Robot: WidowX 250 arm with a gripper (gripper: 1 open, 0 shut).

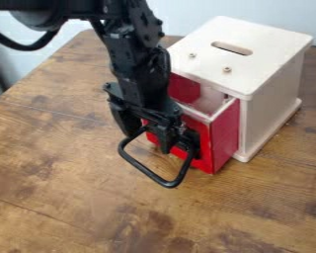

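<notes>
A pale wooden box (268,128) with a slot and small knobs on top stands at the right, its red front part (220,136) standing out at the lower front with a pale rim. My black gripper (158,133) is low in front of that red part, covering much of it, with a black wire loop at its lower end. Whether its fingers are open or shut, or hold anything, I cannot tell.
The wooden table (62,183) is clear to the left and in the foreground. A white wall stands behind the box.
</notes>
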